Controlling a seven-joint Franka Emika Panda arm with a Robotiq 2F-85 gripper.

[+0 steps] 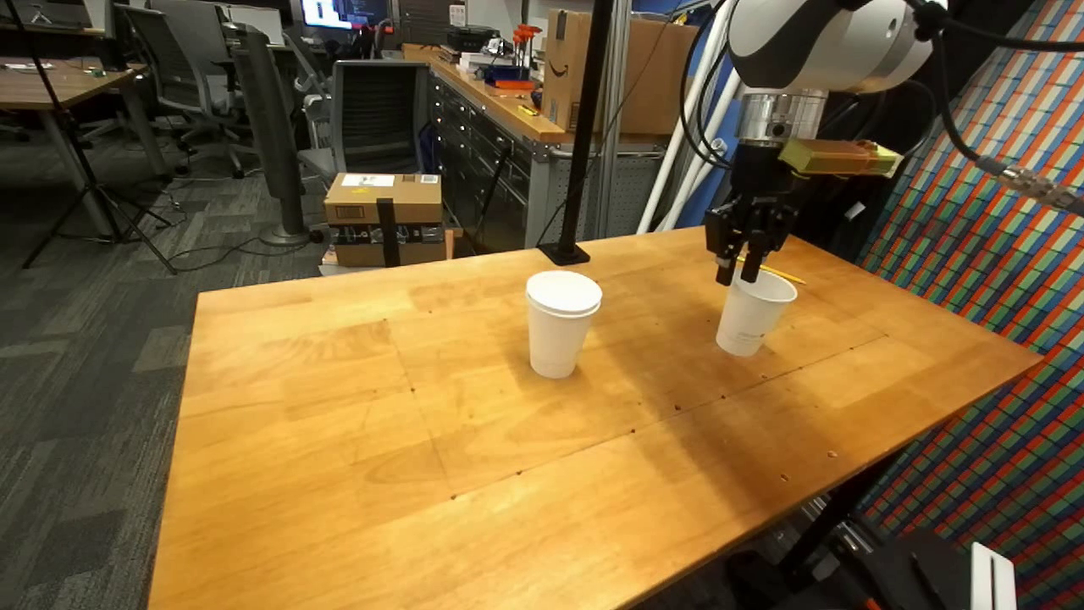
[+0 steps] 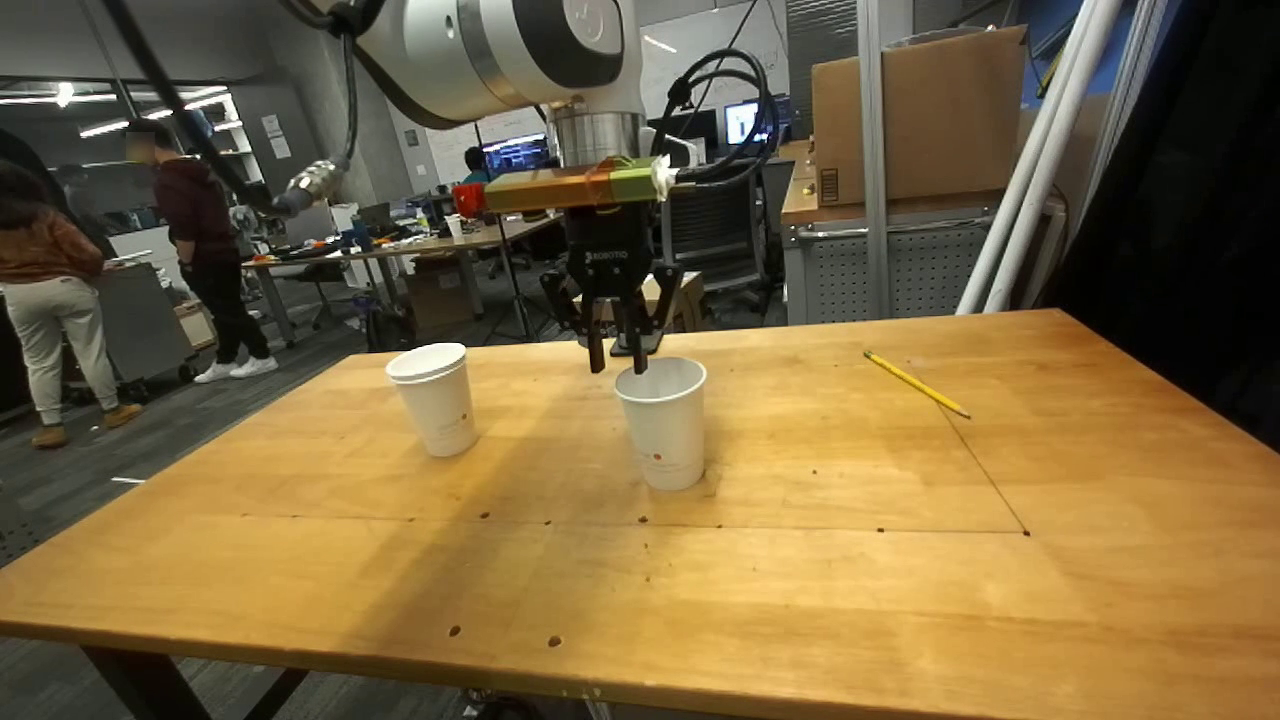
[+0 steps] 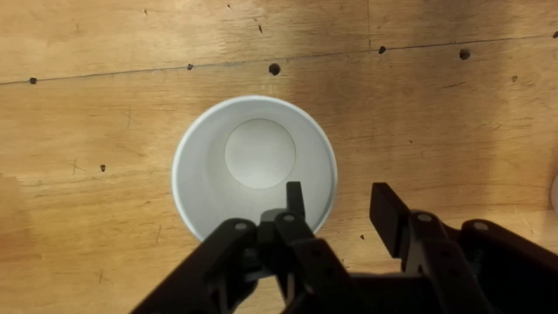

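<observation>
An open-topped white paper cup stands upright on the wooden table, empty inside as the wrist view shows. At its rim hangs my gripper, pointing down and open. In the wrist view one fingertip overlaps the inside of the cup, while the other fingertip is beyond the rim to the right. Whether either finger touches the cup cannot be told. A second white cup with a white top stands apart, toward the middle of the table.
A yellow pencil lies on the table behind and to one side of the open cup. A black post rises at the table's back edge. Much of the tabletop is bare.
</observation>
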